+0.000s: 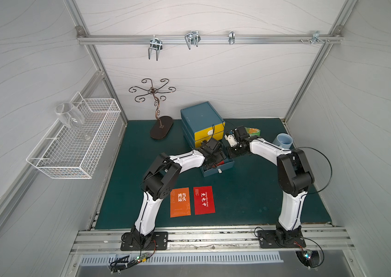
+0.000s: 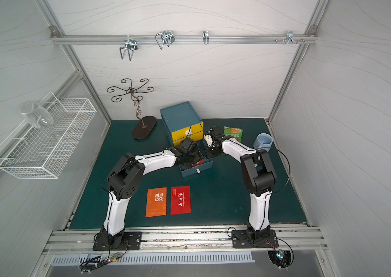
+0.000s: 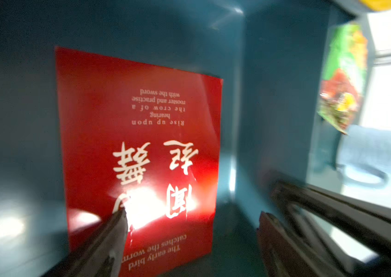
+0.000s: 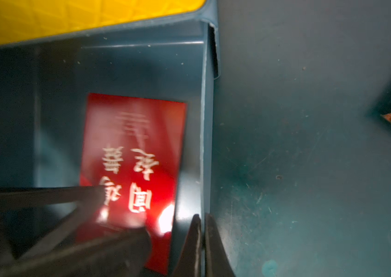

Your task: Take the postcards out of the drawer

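A red postcard with white characters (image 3: 140,101) lies flat in the pulled-out blue drawer (image 1: 218,170). Over it, my left gripper is open, one finger (image 3: 105,242) overlapping the card in view and the other near the drawer's side wall (image 3: 274,115); nothing is between them. My right gripper is shut on the thin rim of the drawer's right wall (image 4: 207,138). On the table in front, an orange postcard (image 1: 179,202) and another red postcard (image 1: 203,200) lie side by side, flat and apart.
The cabinet with a yellow front (image 1: 203,117) rises behind the drawer. A brown metal stand (image 1: 160,127) is at back left, a green packet (image 2: 233,133) and blue mug (image 2: 263,141) at back right. Front right table is clear.
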